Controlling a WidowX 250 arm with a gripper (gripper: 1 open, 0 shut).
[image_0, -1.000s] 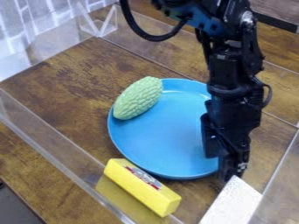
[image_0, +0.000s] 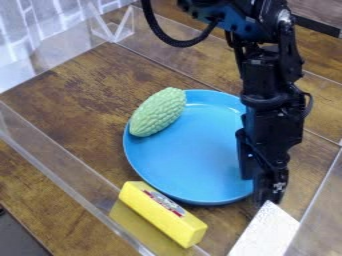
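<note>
My gripper (image_0: 263, 172) is low over the right rim of a blue plate (image_0: 186, 156), its black fingers pointing down; it is open, and nothing clearly shows between them. A green corn-like toy (image_0: 156, 111) lies on the plate's upper left. A yellow block (image_0: 160, 214) with a dark label lies in front of the plate. A white object (image_0: 263, 236) sits at the lower right, just below my gripper.
Clear plastic walls run along the left and right of the wooden surface. Bare wood is free at the upper left and behind the plate.
My gripper has shifted very slightly over the last second near the plate's right rim; the plate, toy, yellow block and white object look unmoved.
</note>
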